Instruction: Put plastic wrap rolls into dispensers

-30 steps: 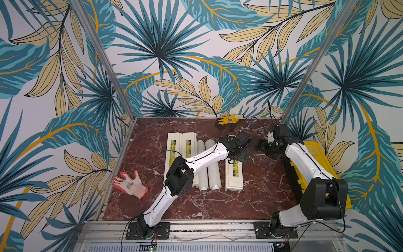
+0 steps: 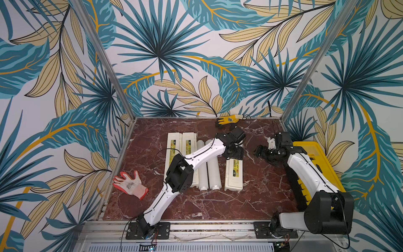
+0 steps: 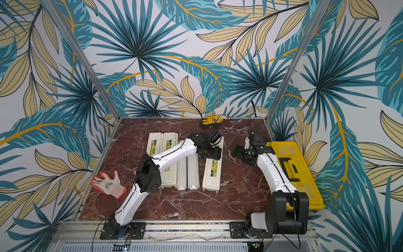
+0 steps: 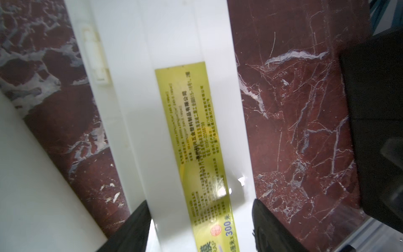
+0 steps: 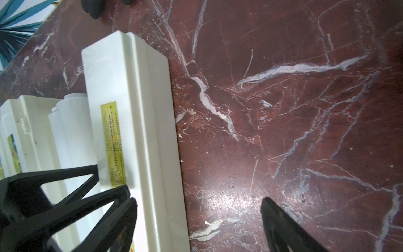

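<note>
A white dispenser with a yellow label (image 2: 233,176) (image 4: 176,105) lies right of two white wrap rolls (image 2: 214,176) (image 3: 193,172). My left gripper (image 2: 233,151) sits over its far half, fingers on either side of the dispenser's body, shut on it. My right gripper (image 2: 262,153) is open just right of that dispenser, above bare marble. Two further dispensers (image 2: 172,147) (image 3: 168,145) lie side by side left of the rolls, partly hidden by my left arm.
A yellow toolbox (image 3: 293,168) stands at the right edge. A white-red glove (image 2: 132,184) lies front left, a yellow glove (image 2: 228,119) at the back. The marble table (image 2: 260,193) is clear right of the dispensers.
My left gripper has shifted slightly left over the dispenser. My right gripper has come slightly down toward the front and left.
</note>
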